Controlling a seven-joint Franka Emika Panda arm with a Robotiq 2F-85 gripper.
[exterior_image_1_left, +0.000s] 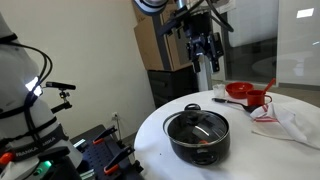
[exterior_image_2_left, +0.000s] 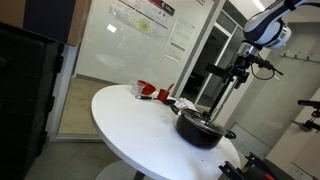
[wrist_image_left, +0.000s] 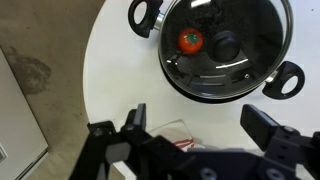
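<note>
A black pot stands on the white round table, with a glass lid over it and a dark round knob in the lid's middle. Through the glass in the wrist view shows a red tomato. High above the table, clear of the pot, hangs my gripper. From the wrist, the two fingers of the gripper stand wide apart, and I see nothing held between them. The pot lies toward the top of that view, beyond the fingertips.
Behind the pot are a red bowl, a red cup and a black utensil. A white cloth lies at the right. The table is bare on one side of the pot.
</note>
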